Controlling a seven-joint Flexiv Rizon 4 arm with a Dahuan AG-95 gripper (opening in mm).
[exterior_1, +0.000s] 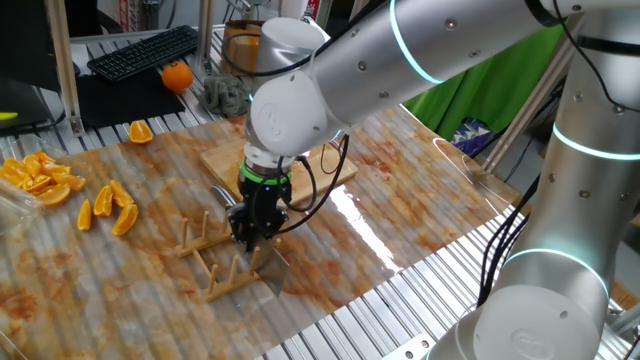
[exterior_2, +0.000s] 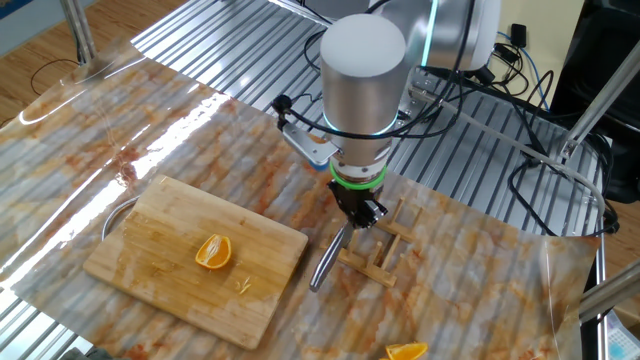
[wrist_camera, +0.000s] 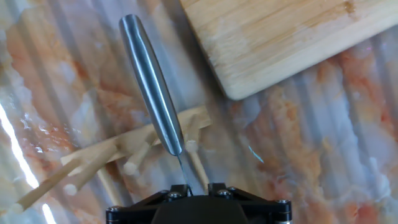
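A knife with a metal handle (wrist_camera: 149, 81) slants out from beneath my gripper in the wrist view. Its thin blade, seen nearly edge-on there, runs in near the left fingertip. Exterior view 1 shows the broad blade (exterior_1: 273, 268) low beside a wooden peg rack (exterior_1: 228, 287), and exterior view 2 shows the handle (exterior_2: 328, 262) pointing toward the cutting board. My gripper is low over the rack, right at the knife where handle meets blade. Whether the fingers grip the blade or stand apart around it is hidden.
A wooden cutting board (exterior_2: 160, 225) with an orange piece (exterior_2: 213, 252) lies close to the rack. Several orange wedges (exterior_1: 124, 220) and a heap of pieces (exterior_1: 40, 180) are on the left in exterior view 1. The marbled surface (exterior_1: 120, 300) before the rack is clear.
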